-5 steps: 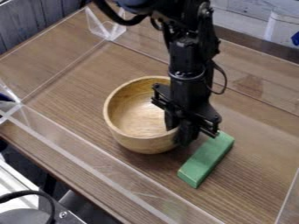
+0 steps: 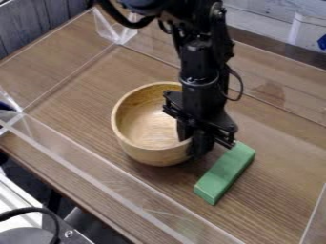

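Note:
A black robot arm comes down from the top of the view to my gripper (image 2: pixel 201 139), whose fingers are low at the right side of a tan wooden bowl (image 2: pixel 135 122). The gripper appears shut on the bowl's right wall, though the fingertips are dark and partly hidden, so the exact contact is unclear. A green rectangular block (image 2: pixel 224 175) lies on the wooden table (image 2: pixel 64 95) just to the lower right of the gripper and bowl.
Clear plastic pieces stand at the table's left edge and upper left. A grey metal part with a black cable sits at the bottom left. The table to the right and at the back is clear.
The arm and gripper have shifted only very slightly at the bowl's right side. The bowl and green block look essentially in place.

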